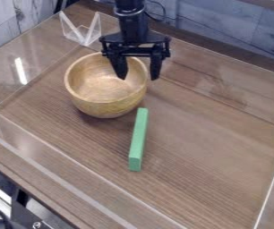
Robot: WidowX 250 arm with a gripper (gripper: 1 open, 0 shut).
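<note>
My black gripper (137, 55) hangs at the top centre over the back rim of a tan wooden bowl (98, 96), its two fingers spread apart and open, with nothing seen between them. A green stick (139, 139) lies on the wooden table in front of the bowl, slightly right of it.
The wooden tabletop (211, 143) is clear to the right and in the front. Clear plastic pieces stand at its edges at the upper left and far left. A dark object sits at the bottom left corner, off the wood.
</note>
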